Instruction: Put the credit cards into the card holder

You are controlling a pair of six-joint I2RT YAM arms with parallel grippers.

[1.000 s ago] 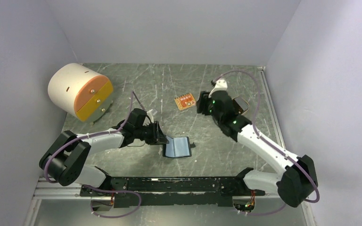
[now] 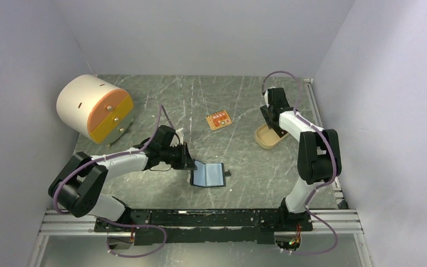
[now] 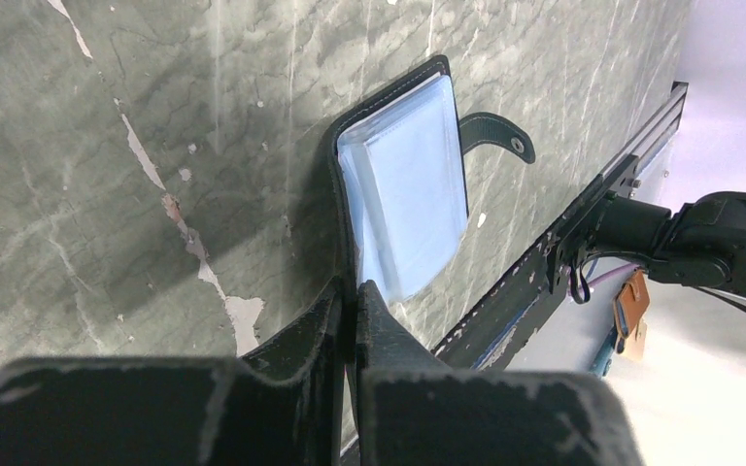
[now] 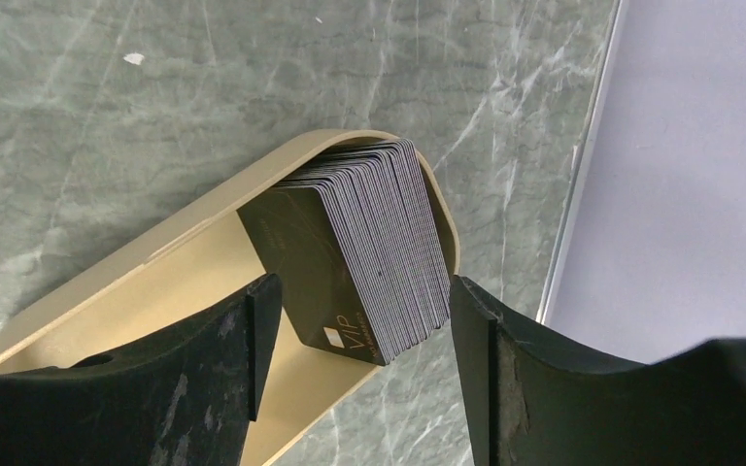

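Note:
The open card holder (image 3: 418, 184), black outside with pale blue sleeves, lies on the table in front of the left arm. My left gripper is shut on its black edge, which runs between the fingers. A stack of dark cards (image 4: 369, 252) stands on edge at one end of a tan oval box (image 4: 155, 262); the front card reads VIP. Over the box, my right gripper is open, its fingers spread to either side of the stack's near end, nothing held. From above, that gripper (image 2: 276, 125) partly covers the box.
An orange notebook (image 2: 218, 119) lies at the middle back. A cream, orange and yellow drum-shaped cabinet (image 2: 97, 108) stands at the back left. Between the holder and the box the table (image 2: 247, 172) is clear. A wall rises close on the right.
The right arm has swung from the middle over to the right and now hangs above the tan box. The left gripper and the holder have barely moved.

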